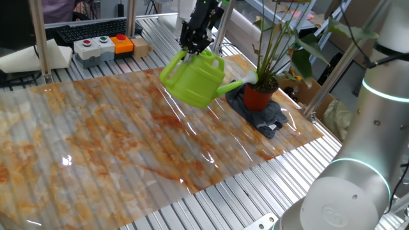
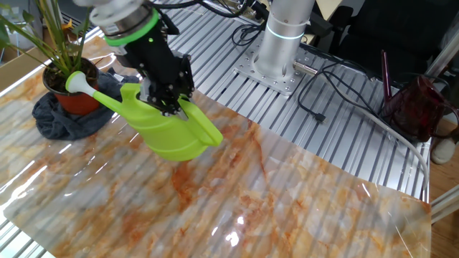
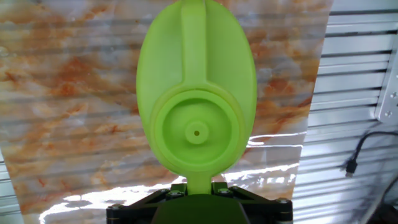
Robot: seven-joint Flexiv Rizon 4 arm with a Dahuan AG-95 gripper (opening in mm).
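Note:
A light-green watering can hangs above the marbled sheet, held by my gripper, which is shut on a narrow green part at the can's top. In exterior view 2 the can tilts, its spout toward the plant pot. The pale spout head is at the rim of the terracotta pot; whether it touches cannot be told. Leafy stems rise from the pot, which stands on a dark grey cloth. In the wrist view, the can's round opening faces the camera. No water shows.
The marbled sheet is otherwise bare. Button boxes and a keyboard lie at the back left. A dark red pitcher and loose cables are near the arm's base.

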